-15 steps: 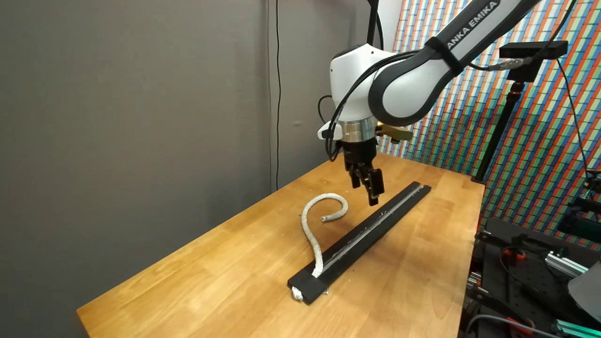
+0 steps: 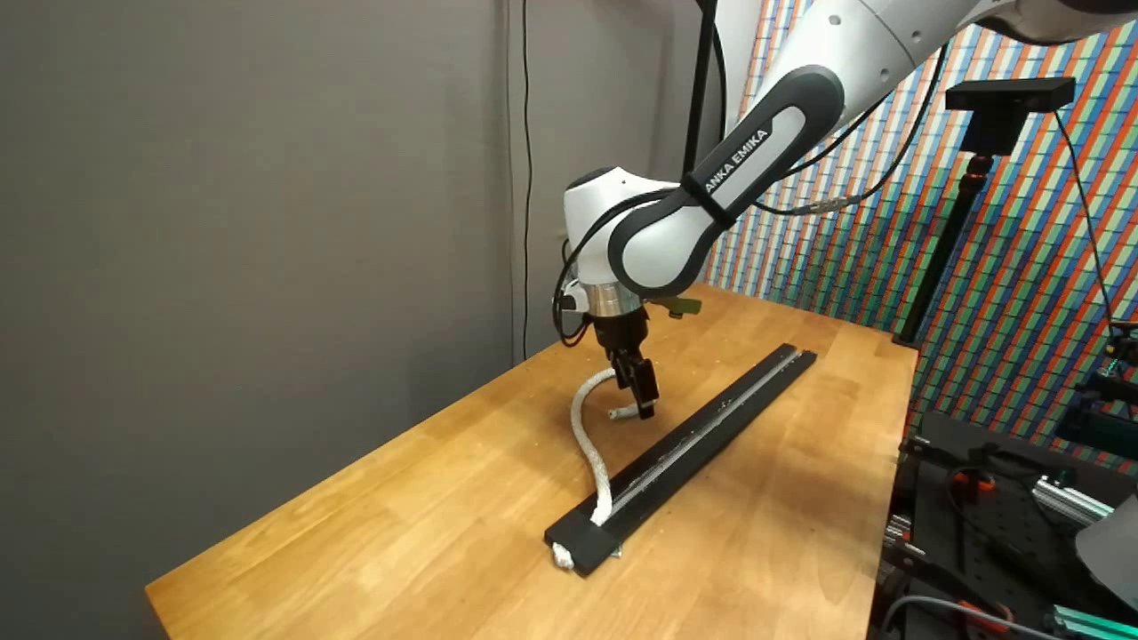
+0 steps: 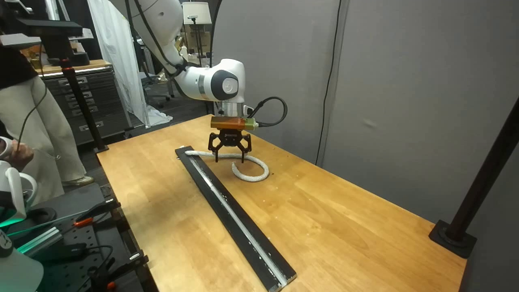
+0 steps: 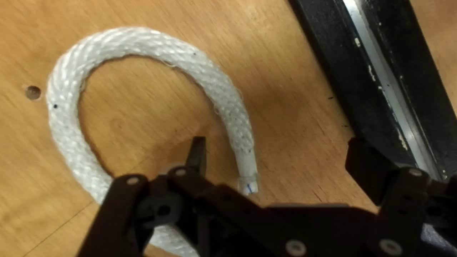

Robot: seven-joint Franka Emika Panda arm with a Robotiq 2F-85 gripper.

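Observation:
A white braided rope [image 2: 589,448] lies on the table, one end held at the near end of a black grooved track [image 2: 683,453] in exterior view 1. The rest curls beside the track in a hook; its loose tip [image 4: 247,185] has a small blue mark in the wrist view. My gripper [image 3: 229,161] points down over the curl, fingers wide open and nothing gripped. In the wrist view one finger [image 4: 197,154] hangs inside the loop and the other finger [image 4: 364,171] appears near the track, with the loose tip between them. Fingertip height above the table is hard to judge.
A pale strip runs along the track's groove. The wooden table [image 3: 340,228] is bare on only one side of the track. A grey wall [image 2: 267,213] borders its back side, and a black post [image 3: 467,194] stands at one corner in exterior view 2.
In exterior view 1 my arm has moved left and down, from above the track's side to over the rope's curl. Rope and track look unmoved.

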